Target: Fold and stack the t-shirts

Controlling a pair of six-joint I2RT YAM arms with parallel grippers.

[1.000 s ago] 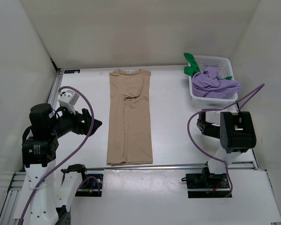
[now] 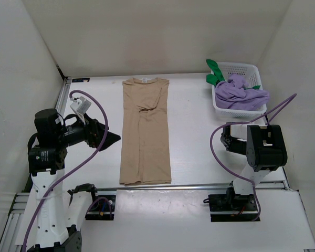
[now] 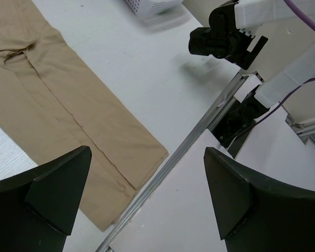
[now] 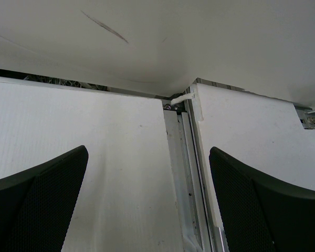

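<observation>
A tan t-shirt [image 2: 152,134] lies flat on the white table, its sides folded inward into a long strip with the collar at the back. A seam runs down its middle, with a small bunched opening near the chest. My left gripper [image 2: 114,135] hangs just left of the shirt. The left wrist view shows its fingers [image 3: 58,194] spread wide with nothing between them; the shirt's hem lies beyond. Over at the right, my right gripper is also open and empty, facing bare table and the wall.
A white basket [image 2: 237,113] at the back right holds purple cloth [image 2: 240,93] and some green cloth [image 2: 214,73]. The table [image 2: 194,142] is bare between shirt and basket. A metal rail [image 2: 199,186] runs along its front.
Shirt and right arm stay put.
</observation>
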